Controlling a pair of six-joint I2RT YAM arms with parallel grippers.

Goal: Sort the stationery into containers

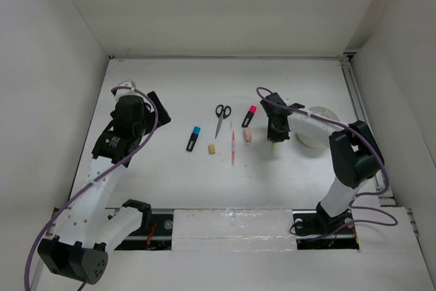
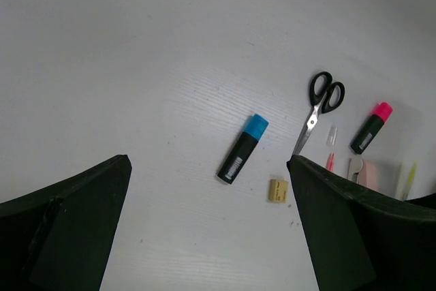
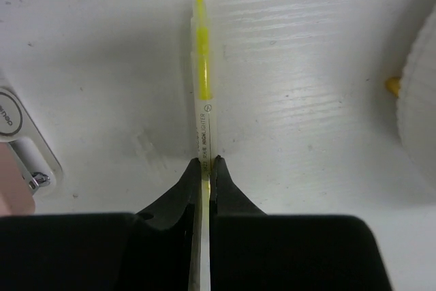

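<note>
In the right wrist view, the fingers of my right gripper pinch a slim yellow-and-white highlighter (image 3: pixel 204 66); its yellow end points away from me. My left gripper is open above the left part of the table, nothing between its fingers. Below it lie a blue-capped marker (image 2: pixel 243 149), black-handled scissors (image 2: pixel 315 110) and a small tan block (image 2: pixel 278 191). A pink-capped marker (image 1: pixel 249 116), a pink sharpener-like piece (image 1: pixel 248 134) and a red pen (image 1: pixel 233 149) lie in the table's middle. A white round container (image 1: pixel 314 142) stands beside the right arm, its inside mostly hidden.
Something yellow (image 3: pixel 393 86) shows at the white container's edge. A clear cap (image 3: pixel 148 149) lies left of the highlighter. The front centre of the table is bare.
</note>
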